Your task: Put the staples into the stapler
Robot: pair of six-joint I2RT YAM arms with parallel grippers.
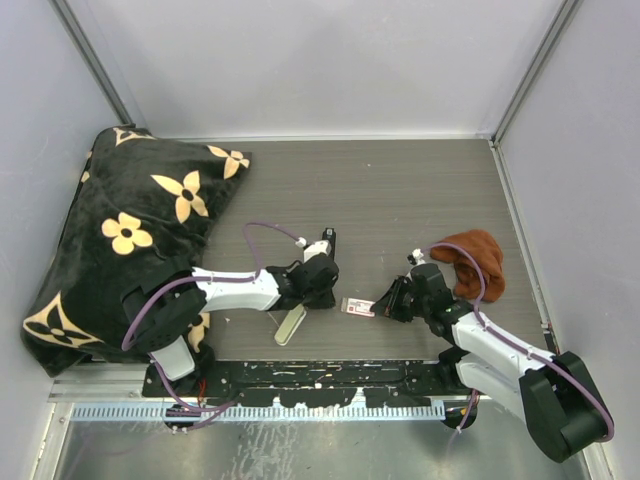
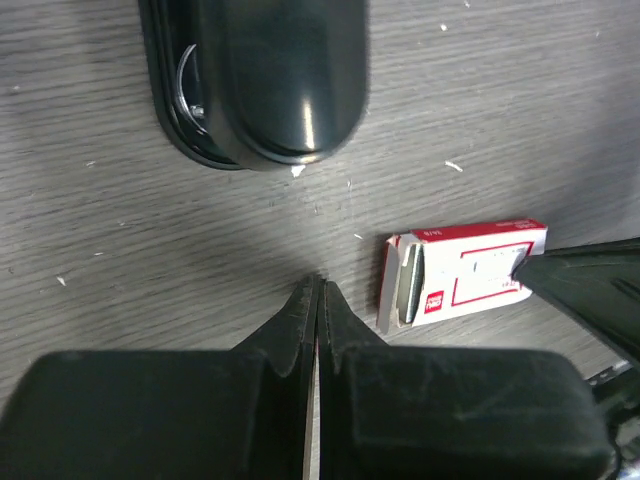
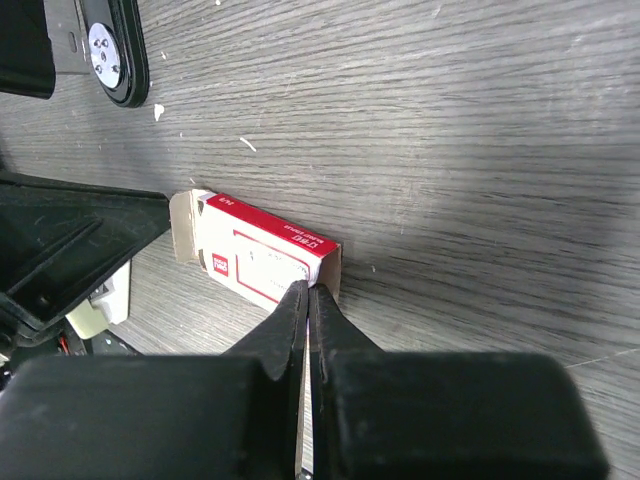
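A small red-and-white staple box [image 1: 358, 307] lies on the table between my two grippers. Its left end flap [image 2: 390, 290] stands open, showing a dark slit inside. The right gripper is shut on the thin edge at the box's other end. My left gripper is shut with nothing visible between its fingers, just left of the open end; in the right wrist view its fingers [image 3: 120, 215] come close to the flap. The black stapler [image 2: 280, 80] lies beyond the left gripper, which partly covers it from above.
A pale elongated object [image 1: 290, 325] lies by the left arm near the front edge. At the right sits a brown cloth [image 1: 470, 263], and a dark flowered cushion [image 1: 140, 230] fills the left side. The back of the table is clear.
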